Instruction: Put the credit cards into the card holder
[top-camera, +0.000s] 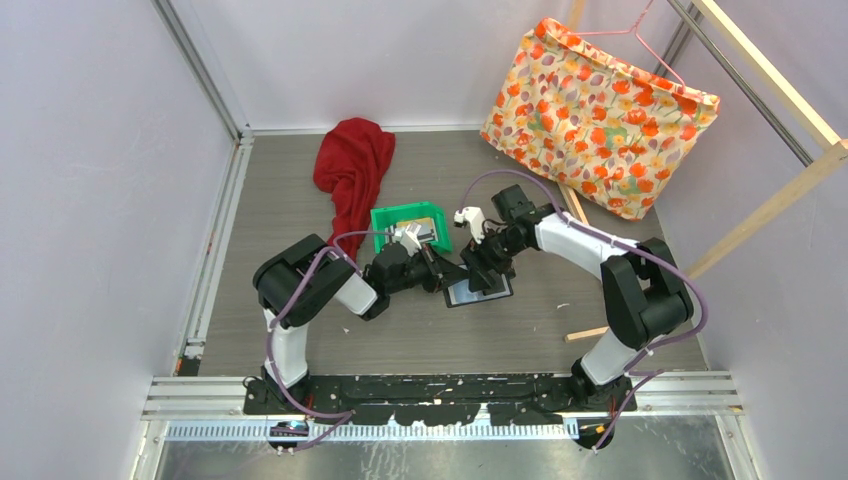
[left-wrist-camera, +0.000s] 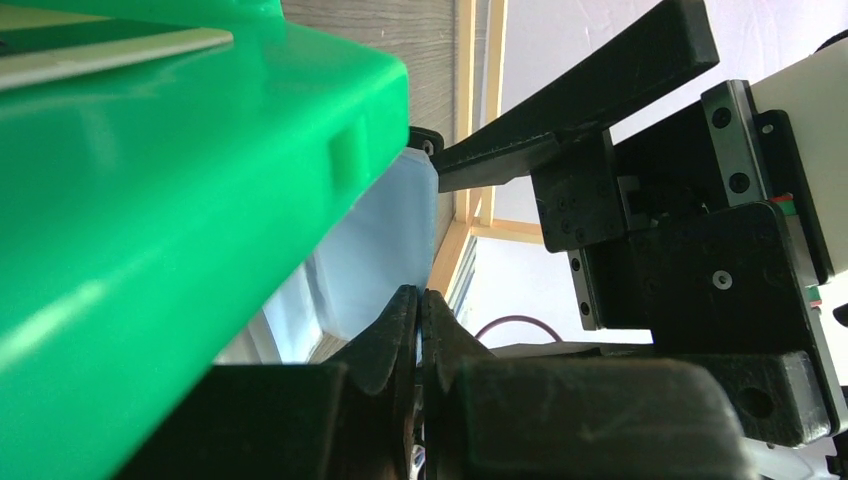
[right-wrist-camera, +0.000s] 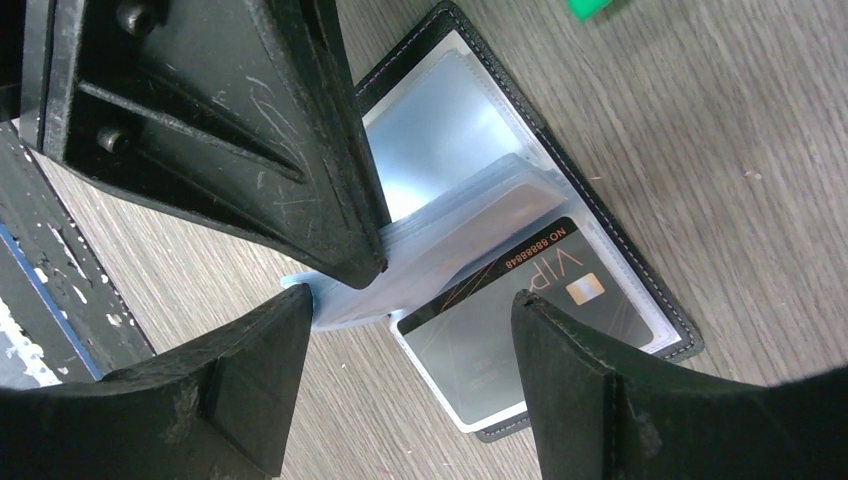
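The open card holder (right-wrist-camera: 688, 338), black-edged with clear pockets, lies flat on the table. A raised clear sleeve crosses its middle; in the left wrist view this sleeve (left-wrist-camera: 385, 235) stands up at the fingertips of my left gripper, shut on its edge. A dark grey VIP card (right-wrist-camera: 490, 350) lies on the lower half of the holder; whether it is inside a pocket I cannot tell. My right gripper is open above the holder, its fingers on either side of the card's near corner, with the sleeve's end by its left finger (right-wrist-camera: 285, 335).
A green tray (top-camera: 382, 216) with more cards in it stands just behind my left gripper, its wall close in the left wrist view. A red cloth (top-camera: 352, 165) lies at the back left. The front of the table is clear.
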